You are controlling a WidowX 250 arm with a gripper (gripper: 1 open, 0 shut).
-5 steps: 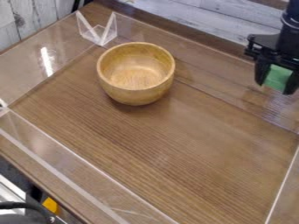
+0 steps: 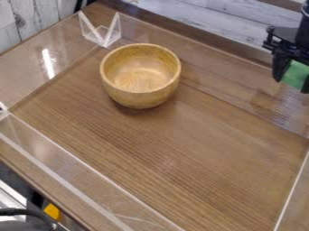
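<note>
My gripper [image 2: 287,70] is at the upper right edge, dark and partly out of frame, shut on a green object [image 2: 294,78]. A round tan wooden bowl [image 2: 143,86] sits upper left of centre, well apart from the gripper.
A clear, V-shaped plastic piece [image 2: 99,34] stands near the back left. The wooden tabletop [image 2: 163,171] is clear across the middle and front. A small yellow item [image 2: 51,210] shows at the lower left edge, by dark cables.
My gripper and the green object have shifted a little to the right and slightly up, toward the frame's edge.
</note>
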